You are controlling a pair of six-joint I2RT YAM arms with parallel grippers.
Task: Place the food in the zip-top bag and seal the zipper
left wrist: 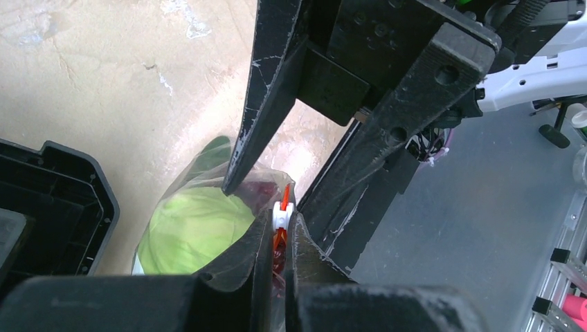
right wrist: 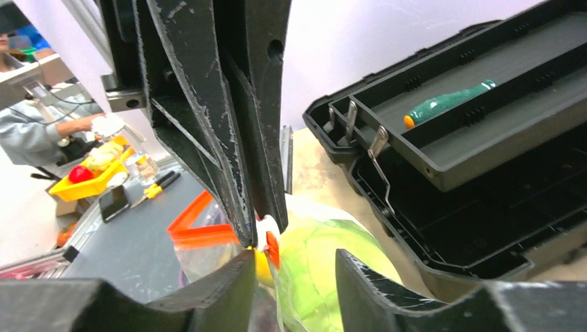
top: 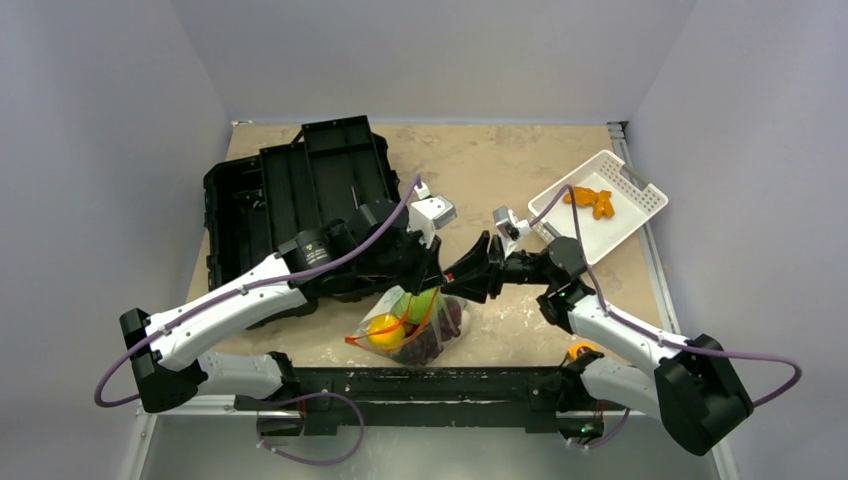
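Observation:
The clear zip top bag (top: 377,352), with an orange zipper strip (right wrist: 205,236), stands at the table's front. Inside it are a yellow item (top: 385,331), a pale green cabbage-like item (left wrist: 196,230) and dark red items. Shut on the bag's zipper end, my left gripper has the white slider (left wrist: 283,215) showing at its fingertips. My right gripper is part open, its fingers spread to either side of that corner in the left wrist view. Nothing is clamped between them. In the top view, the two grippers' tips nearly meet and hide the contact.
A black toolbox (top: 325,165) stands open behind the left arm, with a green-handled screwdriver (right wrist: 450,102) in its tray. At the right, a white basket (top: 625,222) holds orange-brown food pieces (top: 592,201). The back middle of the table is clear.

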